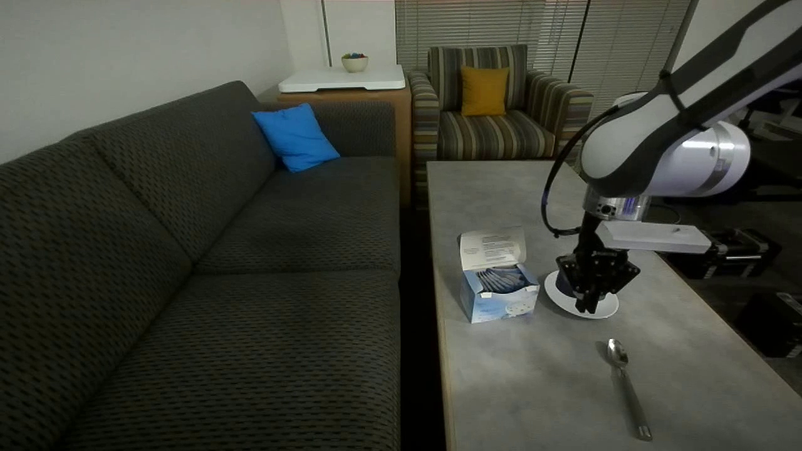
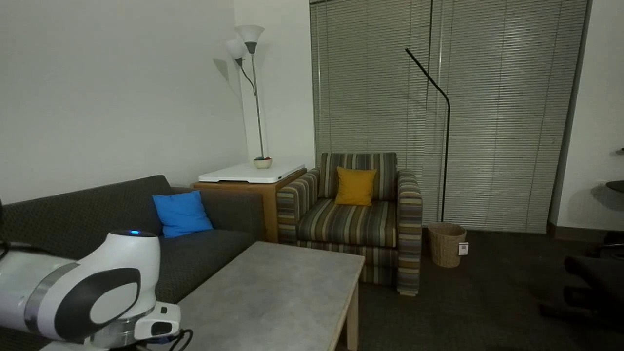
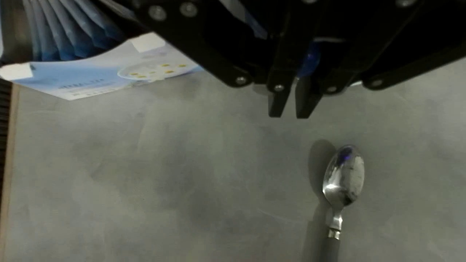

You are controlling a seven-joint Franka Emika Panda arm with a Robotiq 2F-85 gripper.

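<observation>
The white plate (image 1: pixel 560 299) lies on the grey table, partly hidden by my gripper (image 1: pixel 591 307). Between the gripper and the plate's left side shows a dark blue object (image 1: pixel 564 284), mostly covered, so its shape is unclear. In the wrist view, the fingers of my gripper stand close together with a narrow gap. Part of the blue object (image 3: pixel 309 61) shows just behind them, and the fingers appear shut on it. A metal spoon (image 3: pixel 344 177) rests on the table in front, apart from the fingers.
An open light-blue box (image 1: pixel 500 307) of packets stands left of the plate, close to the gripper. Grey table surface (image 1: pixel 519 391) is clear in front of the box and at the far end. A dark sofa (image 1: pixel 301 323) runs along the table's left side.
</observation>
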